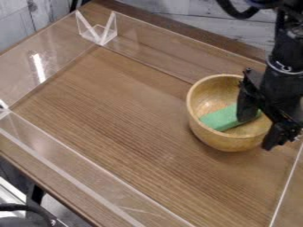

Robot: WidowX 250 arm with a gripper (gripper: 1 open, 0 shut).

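Note:
My black gripper (260,116) reaches down from the upper right over the right part of a yellow wooden bowl (208,134), open, its fingers at and over the bowl's rim. A green block (219,121) lies inside the bowl, partly hidden behind the gripper.
The wooden table (95,124) is clear across its middle and left. A clear plastic holder (97,27) stands at the top left. A pale wall runs along the back right.

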